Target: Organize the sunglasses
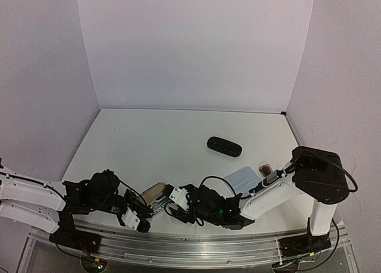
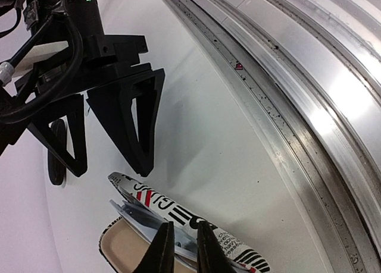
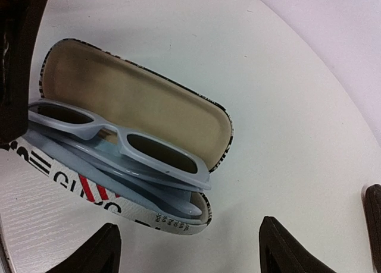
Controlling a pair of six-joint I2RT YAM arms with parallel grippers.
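Observation:
The open glasses case (image 3: 137,94), beige inside with a black-and-white striped, lettered outside, sits at the front of the table. Pale grey-blue sunglasses (image 3: 161,153) lie in it, their front leaning against the lid side and the arms folded beneath. My left gripper reaches over one end of the case; a narrow gap shows between its fingers, and whether they clasp anything is unclear. On the other side, the right gripper is open, fingers wide apart with only bare table between them, just off the case's lettered side.
A closed black case (image 1: 224,146) lies behind and right. Further right are a light blue cloth (image 1: 243,181) and a small brown pair of sunglasses (image 1: 265,169), near the right arm. The table's back left is free; a metal rail (image 1: 178,246) borders the front.

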